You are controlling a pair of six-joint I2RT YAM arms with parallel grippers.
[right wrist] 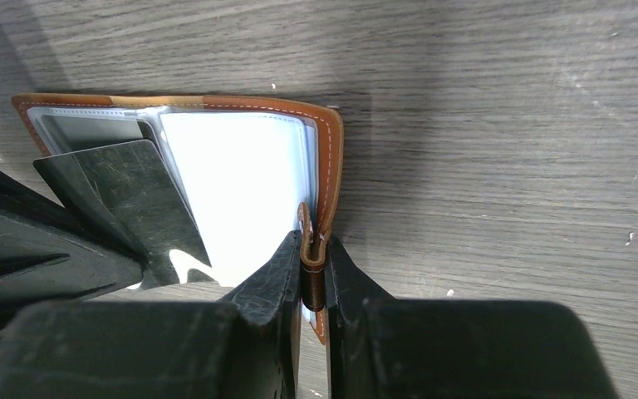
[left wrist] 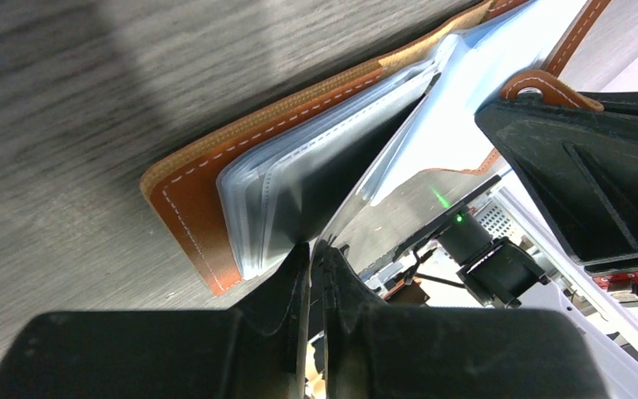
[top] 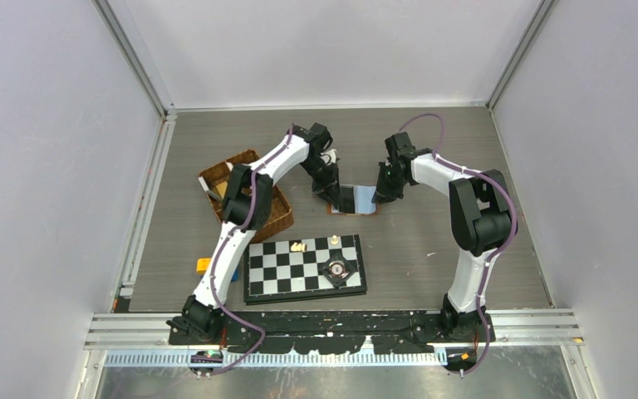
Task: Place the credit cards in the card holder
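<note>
The brown leather card holder (top: 364, 199) lies open on the table, its clear sleeves (left wrist: 249, 191) spread. My right gripper is shut on the holder's leather snap strap at its edge. My left gripper is at the sleeves, fingertips close together around a thin translucent edge; how far they are closed is hard to tell. A dark card-like panel (right wrist: 125, 199) lies among the sleeves beside my left gripper, with a white sleeve page (right wrist: 233, 183) to its right.
A wicker basket (top: 278, 216) with items inside stands to the left, under my left arm. A chessboard (top: 282, 274) with a few objects lies in front. The table is clear to the right of the holder.
</note>
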